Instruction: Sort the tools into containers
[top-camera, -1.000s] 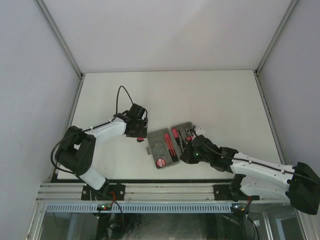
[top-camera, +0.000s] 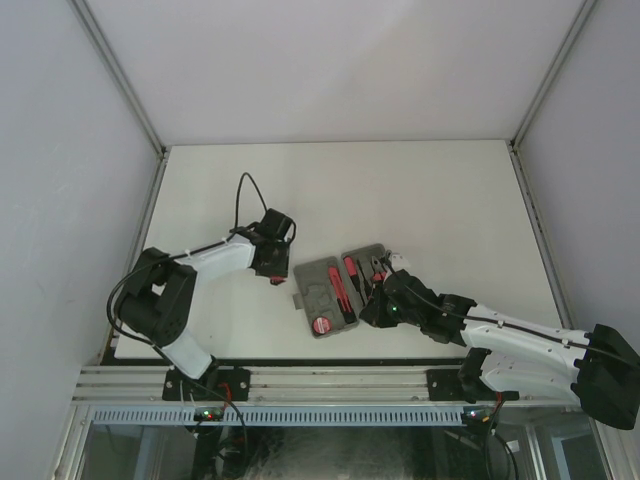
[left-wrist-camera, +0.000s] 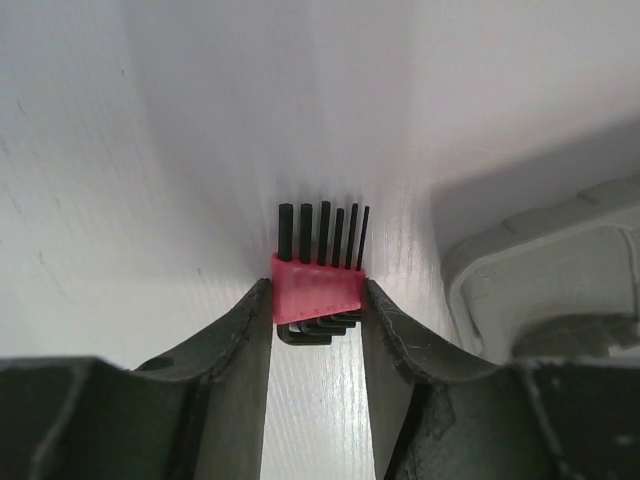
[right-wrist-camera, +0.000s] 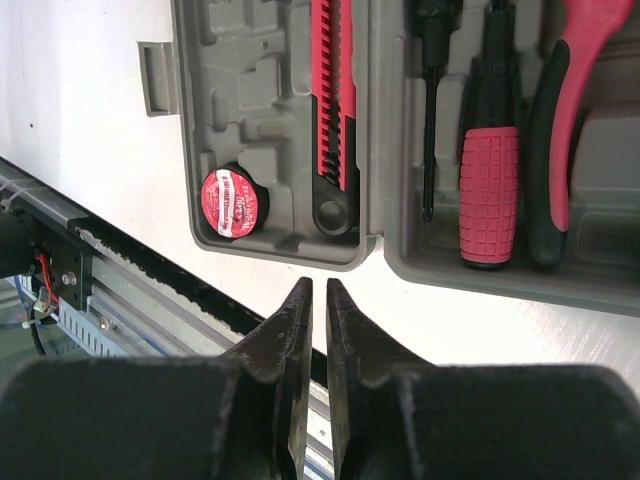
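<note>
My left gripper has its fingertips at either side of a red holder of black hex keys (left-wrist-camera: 316, 285), which stands out against the white table left of the toolbox. My right gripper is over the near edge of the open grey toolbox (right-wrist-camera: 262, 255), its fingertips close together with nothing visible between. The box holds a red-and-black utility knife (right-wrist-camera: 334, 120), a round red tape roll (right-wrist-camera: 229, 202), a screwdriver (right-wrist-camera: 488, 190), a thin black driver (right-wrist-camera: 434, 40) and red-handled pliers (right-wrist-camera: 550, 170).
The table (top-camera: 420, 190) is clear behind and to the right of the toolbox. A metal rail (top-camera: 310, 412) runs along the front edge, just below the right gripper's position.
My left arm has shifted very slightly along with its gripper at the hex key set. The right arm and the toolbox have not moved.
</note>
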